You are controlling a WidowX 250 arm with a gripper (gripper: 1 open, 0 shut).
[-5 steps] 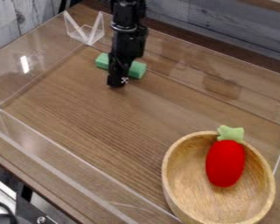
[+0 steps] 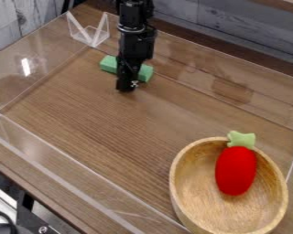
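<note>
My gripper (image 2: 127,80) is low over the table at the upper middle, just in front of a green block (image 2: 110,64) that lies on the wooden surface and is partly hidden behind the dark arm. The fingertips are dark and small; nothing clearly shows between them, and the gripper looks shut.
A wooden bowl (image 2: 198,211) at the lower right holds a red object (image 2: 234,174) with a green top. A clear plastic piece (image 2: 88,32) stands at the back left. The middle and left of the table (image 2: 88,128) are bare.
The gripper has shifted slightly. The bowl and red object have not moved.
</note>
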